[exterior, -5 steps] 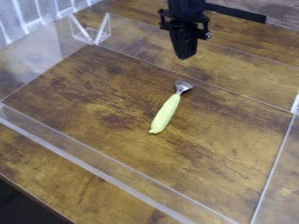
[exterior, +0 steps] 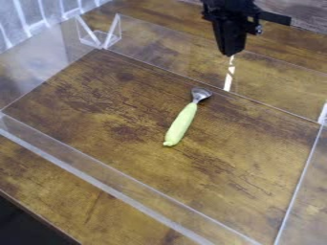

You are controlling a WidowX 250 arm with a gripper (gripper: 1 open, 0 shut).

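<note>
A pale green utensil (exterior: 181, 124) with a short metal head lies diagonally on the wooden floor of a clear-walled enclosure, near its middle. The black gripper (exterior: 230, 46) hangs at the top of the view, above and behind the utensil and well apart from it. It looks shut, and I see nothing held between its fingers.
Clear low walls (exterior: 99, 197) surround the wooden work area, with a small clear bracket at the back left. A white railing stands beyond the top left corner. The floor around the utensil is bare.
The gripper has moved to the right across the back of the view, rising slightly. The utensil lies where it was.
</note>
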